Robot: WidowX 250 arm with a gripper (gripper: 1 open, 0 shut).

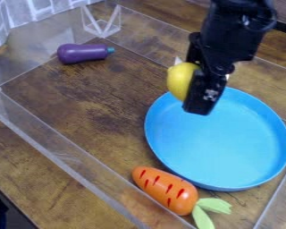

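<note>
My black gripper (pixel 193 85) hangs over the upper left part of the blue plate (pixel 217 148), shut on a yellow object (pixel 178 77) that is partly hidden behind the fingers. An orange toy carrot (pixel 164 189) with pale green leaves lies below the plate at the front. A purple toy eggplant (pixel 81 52) lies at the back left.
Clear plastic walls run along the left and front of the wooden surface (pixel 74 103). A small white wire-like object (pixel 100 25) stands at the back left. The middle left of the surface is clear.
</note>
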